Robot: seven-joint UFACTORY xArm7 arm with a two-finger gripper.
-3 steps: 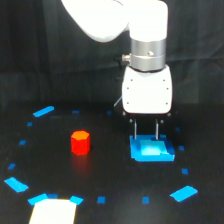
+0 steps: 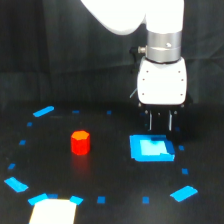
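My gripper (image 2: 159, 128) hangs fingers-down on the right side, with a visible gap between its two thin dark fingers and nothing seen in it. Beneath the fingertips, apart from them, is a blue square tray-like object (image 2: 135, 150) with a paler patch inside. Whether that patch is a separate thing or the tray's floor is unclear. A red block (image 2: 80, 142) with a hexagonal outline sits on the dark table to the left, well away from the gripper.
A cream square (image 2: 53, 213) lies at the front left, cut off by the frame's edge. Blue tape strips (image 2: 184, 193) and small blue marks dot the black surface. Open table lies between the red block and the blue object.
The arm has moved right and up, lifting the gripper's fingers away from the blue object. More of its pale inside shows now. The red block has stayed put.
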